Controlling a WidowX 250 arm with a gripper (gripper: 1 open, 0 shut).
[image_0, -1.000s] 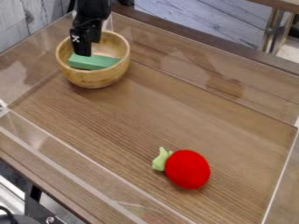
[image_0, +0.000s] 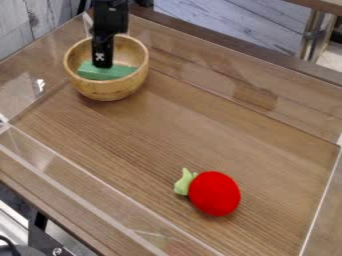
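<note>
A wooden bowl (image_0: 107, 90) sits at the upper left with a green piece (image_0: 115, 72) lying in it. My dark gripper (image_0: 99, 55) reaches down from the top into the bowl, its tips just above the green piece. It looks shut; whether anything is between the fingertips is too small to tell. A red object with a green top, like a strawberry (image_0: 214, 192), lies at the lower right.
The wooden table (image_0: 187, 120) is otherwise clear through the middle and right. A grey wall stands behind the upper left, and a wooden ledge (image_0: 310, 15) is at the top right.
My gripper has moved slightly down into the bowl. The green piece appears to have shifted a little within it. The red object has not moved.
</note>
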